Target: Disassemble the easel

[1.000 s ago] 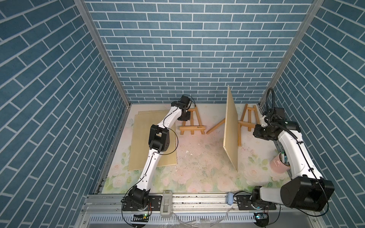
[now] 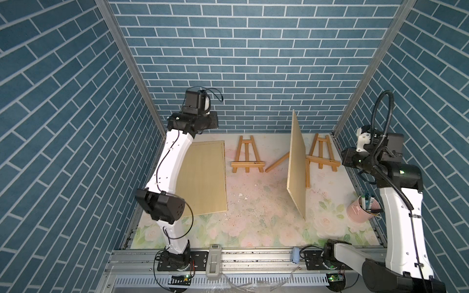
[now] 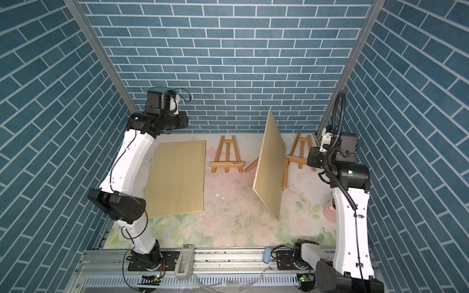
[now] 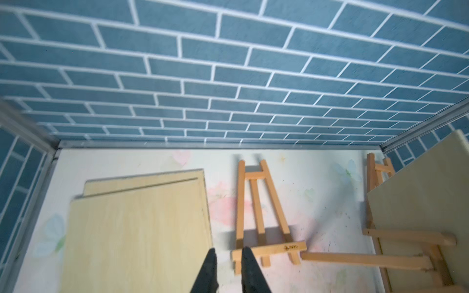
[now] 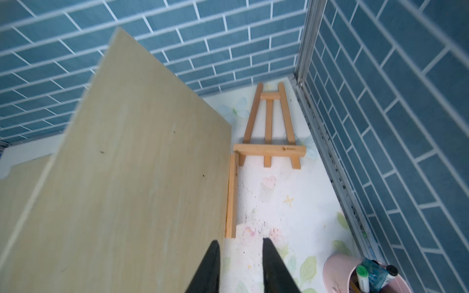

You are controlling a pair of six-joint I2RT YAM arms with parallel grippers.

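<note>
A small wooden easel (image 2: 247,161) lies flat, folded, at the back middle of the table. A similar easel (image 5: 268,127) lies at the back right. Between them a large pale board (image 2: 295,171) stands upright on edge, with wooden bars (image 4: 371,260) of a support behind it, partly hidden by the board. My left gripper is raised above the back left, clear of the easels, its fingertips a little apart and empty. High on the right side, away from the board, my right gripper has nothing between its fingertips.
Two flat boards (image 2: 202,180) lie stacked on the left. A pink cup (image 2: 357,212) holding pens stands at the front right. Bare floral tabletop (image 2: 249,210) fills the front middle. Brick-patterned walls close in the back and sides.
From over the middle easel, my left arm has risen and drawn left, leaving that easel lying in place. My right arm has lifted and swung to the right. The upright board has not moved.
</note>
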